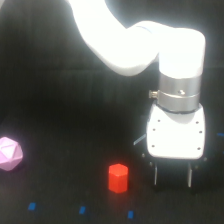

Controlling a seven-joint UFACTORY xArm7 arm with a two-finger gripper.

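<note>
A small red block [118, 178] rests on the dark table, left of my gripper. Off at the left edge of the view lies a pink faceted ball [10, 153]. My white gripper [172, 186] points downward to the right of the red block and apart from it. Its two thin dark fingers stand well apart, so it is open. Nothing shows between them.
Small blue marks [82, 210] dot the dark surface along the front. The table between the pink ball and the red block looks clear. A black backdrop fills the rear.
</note>
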